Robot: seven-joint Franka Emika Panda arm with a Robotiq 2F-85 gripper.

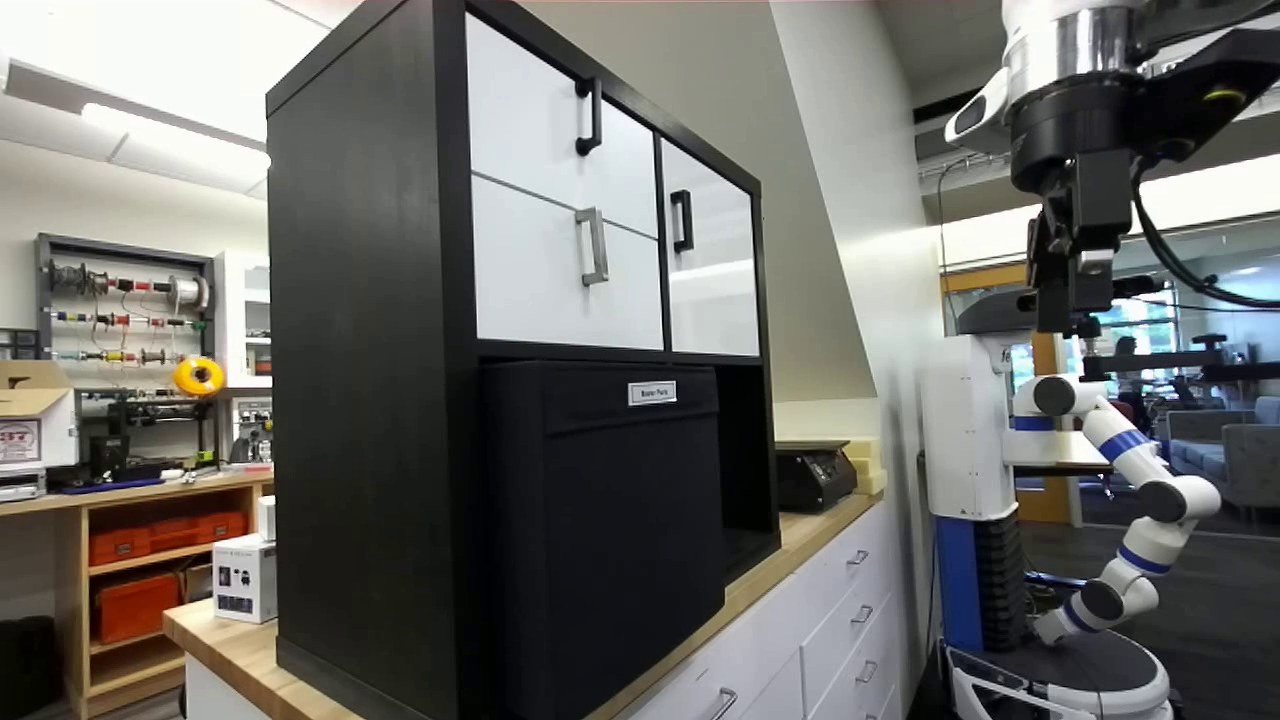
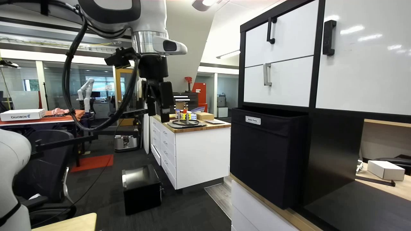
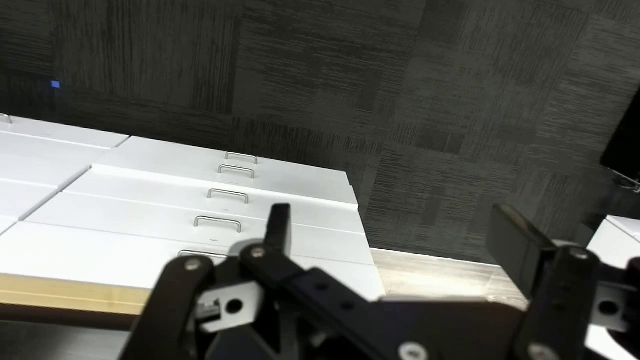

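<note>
In the wrist view my gripper is open, with its fingers wide apart and nothing between them. It points down over the floor and the edge of the white counter drawers (image 3: 228,207). From exterior view 2, the gripper (image 2: 158,109) hangs in free air to the left of the black cabinet, clear of it. The cabinet has white fronts with handles: a black upper handle (image 1: 589,116), a silver lower handle (image 1: 593,246) and another black handle (image 1: 681,221). Beneath them a black fabric bin (image 1: 630,516) protrudes from its cubby.
The cabinet stands on a wooden counter (image 1: 828,518) along the wall. A second counter (image 2: 202,152) with items on top stands farther back. A black box (image 2: 141,190) sits on the floor. Free room lies between arm and cabinet.
</note>
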